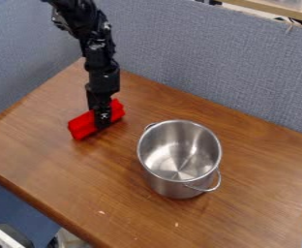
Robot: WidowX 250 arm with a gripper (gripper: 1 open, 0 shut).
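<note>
A long red object [84, 127] lies on the wooden table at left, slanting toward the back right. My black gripper [102, 111] reaches down from the top left onto that object, its tips over or around its middle; whether the fingers are open or shut on it is hard to make out. A steel pot [180, 155] with side handles stands to the right of the red object, apart from it.
The wooden table [244, 213] is clear at the front and right. Grey-blue padded walls [219, 48] border it at the back and left. The table's near left edge shows at bottom left.
</note>
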